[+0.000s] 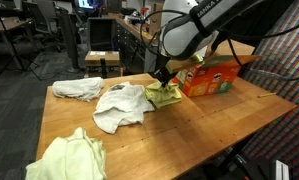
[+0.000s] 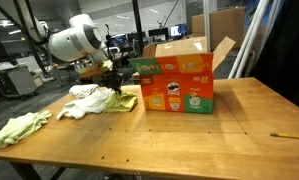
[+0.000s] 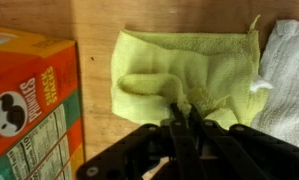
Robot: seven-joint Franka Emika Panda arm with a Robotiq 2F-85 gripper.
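A yellow cloth (image 1: 163, 96) lies rumpled on the wooden table beside the box. My gripper is shut at its near part, and folds of the cloth (image 3: 204, 68) run up to the fingertips. In exterior view 1 the cloth rises in a peak below the gripper (image 1: 165, 82), so a pinch of it is between the fingers. The rest of the cloth (image 2: 122, 102) appears to stay on the table. How much fabric is pinched is hidden by the fingers.
A red and green cardboard box (image 2: 176, 86) with raised flaps stands close beside the cloth. White cloths (image 1: 121, 107) lie on the other side, and a pale yellow-green cloth (image 1: 67, 158) lies near the front. A pencil (image 2: 288, 136) rests on otherwise clear table.
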